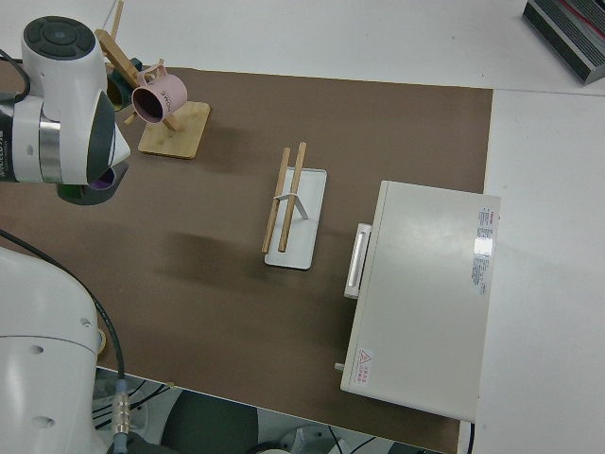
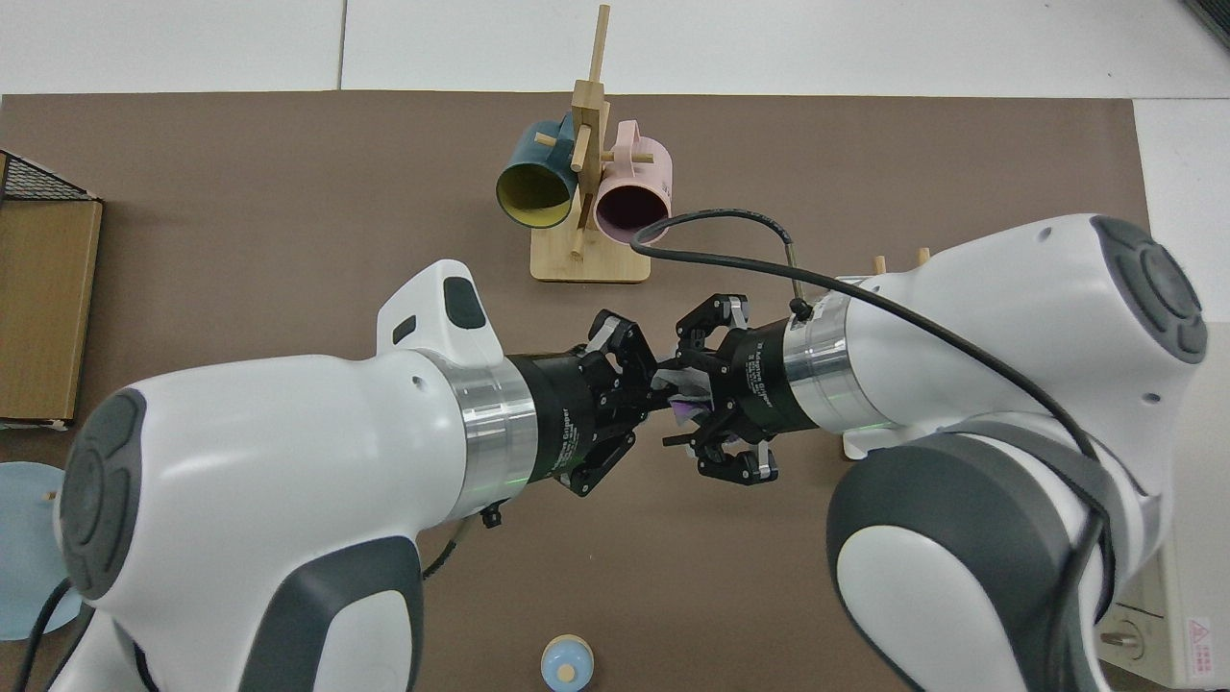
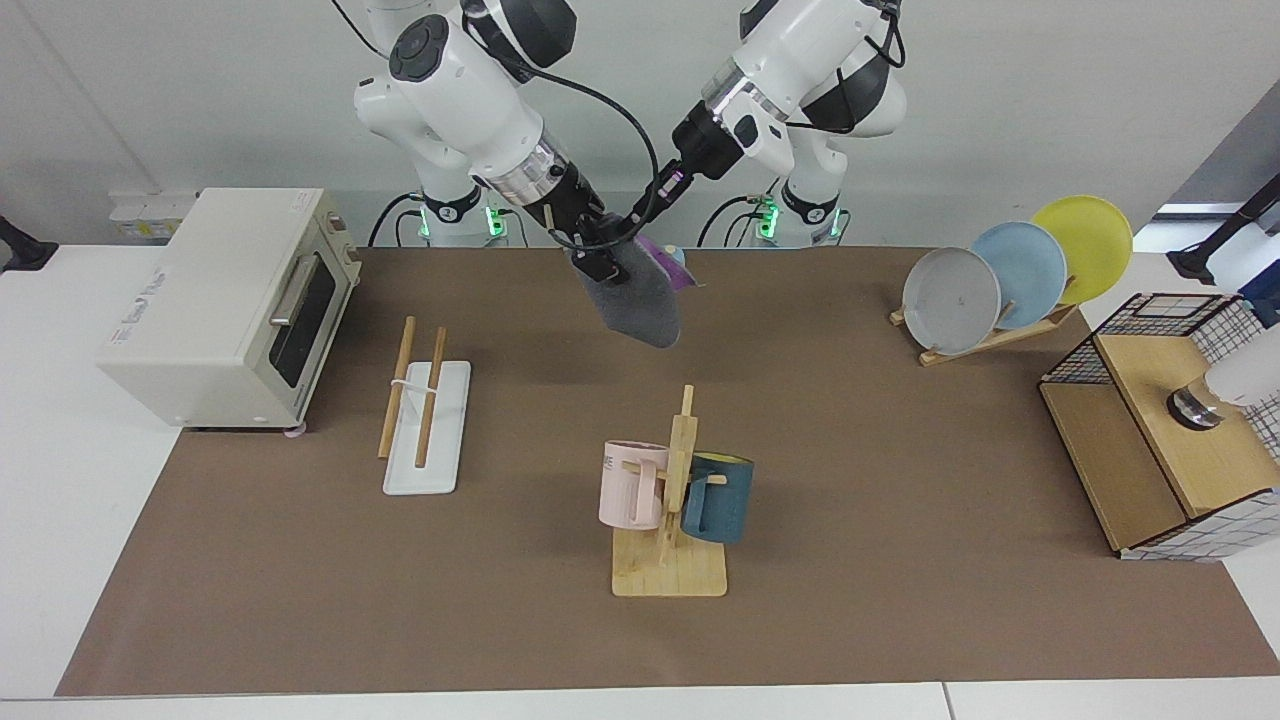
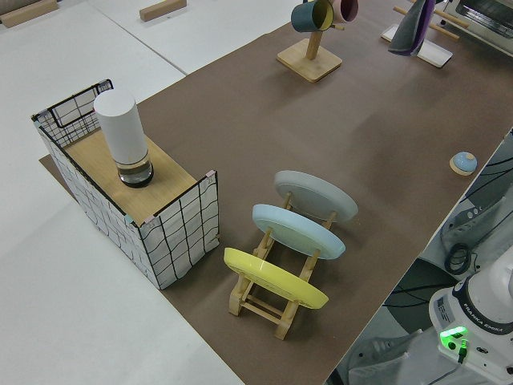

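Observation:
Near the middle of the top view, my left gripper (image 2: 631, 381) and my right gripper (image 2: 695, 381) meet close together over a grey cloth with a purple part (image 3: 636, 294), which hangs below them in the left view. The purple part also shows behind the front view's arm. The fingers are crowded and partly hidden by the black housings and the cloth, so their state and which of them holds the cloth are unclear.
A mug tree with pink mug (image 2: 633, 196) and blue mug (image 2: 536, 173) stands behind the grippers. A white rack with wooden posts (image 3: 426, 468), an oven (image 3: 216, 312), plate rack with plates (image 3: 954, 300) and wire shelf (image 3: 1104, 456) surround them. A blue button (image 2: 566, 663) lies at the front.

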